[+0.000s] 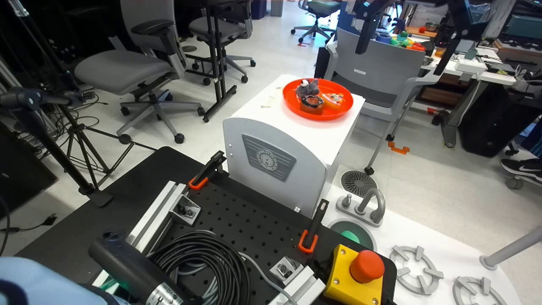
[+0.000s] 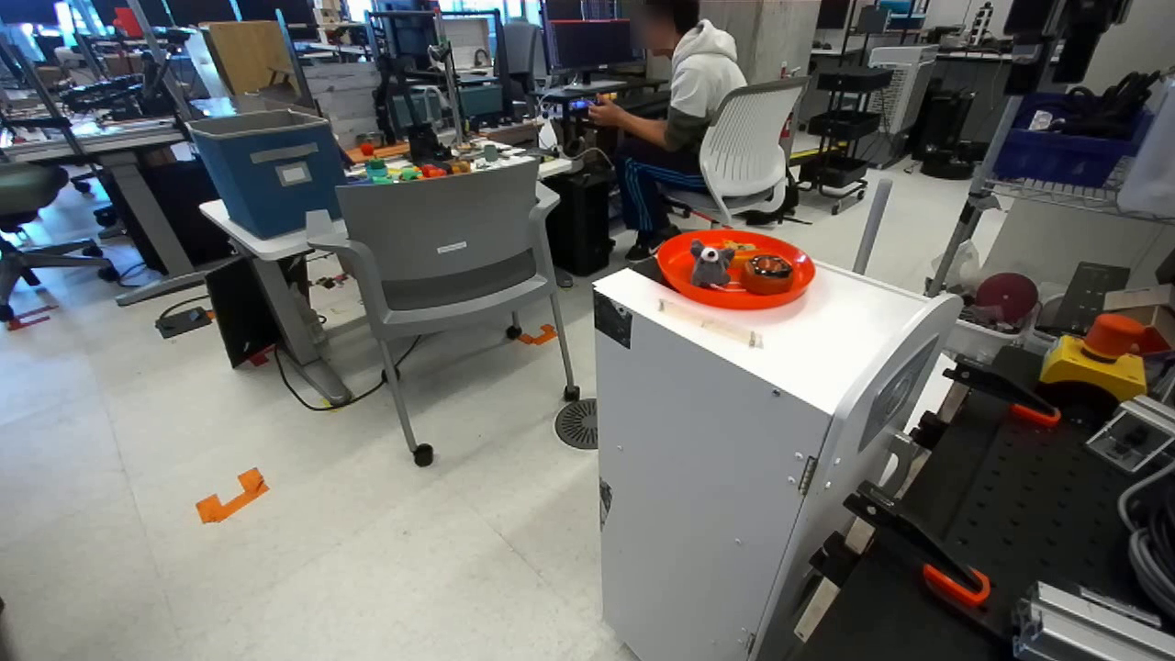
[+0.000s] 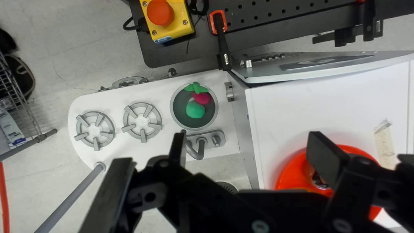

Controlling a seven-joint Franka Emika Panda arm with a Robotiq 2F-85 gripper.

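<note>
My gripper is open, its two dark fingers spread wide with nothing between them. In exterior view 1 its fingers (image 1: 366, 35) hang high at the top edge, well above the surfaces. A red plate (image 1: 330, 111) rests on the white cabinet top, holding a grey plush toy (image 2: 711, 264), a brown round item (image 2: 766, 274) and an orange-yellow piece (image 1: 333, 100). In the wrist view one finger partly hides that plate. Inside the round grey sink (image 3: 179, 116) lie a green round toy (image 3: 195, 110) and a dark pink toy with green leaves (image 3: 201, 97).
A curved faucet (image 3: 197, 150) stands beside the sink, and stove burners (image 3: 142, 122) lie farther along the counter. The black pegboard table (image 1: 244, 213) carries clamps, coiled cables and an emergency stop button (image 1: 366, 266). A grey chair (image 2: 452, 248) stands behind the cabinet.
</note>
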